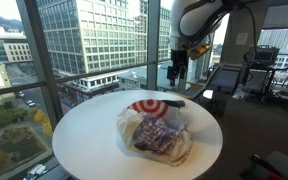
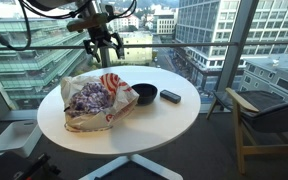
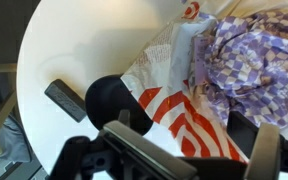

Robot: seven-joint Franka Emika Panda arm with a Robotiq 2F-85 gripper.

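Note:
A white plastic bag with a red pattern (image 2: 121, 90) lies on the round white table, its open side facing the front. Purple-and-white checked cloth (image 2: 90, 99) shows inside the bag and at its mouth. My gripper (image 2: 103, 48) hangs well above the bag, apart from it, with its fingers spread. From the wrist view, the gripper is open over the bag's red stripes (image 3: 184, 125), and the cloth (image 3: 254, 62) lies to the right. Nothing shows between the fingers. The gripper's body hides part of the bag there.
A black bowl (image 2: 145, 94) stands against the bag, and a small dark block (image 2: 170, 96) lies beyond it. Bare white table (image 1: 89, 130) surrounds them. A wooden chair (image 2: 269, 115) stands beside the table.

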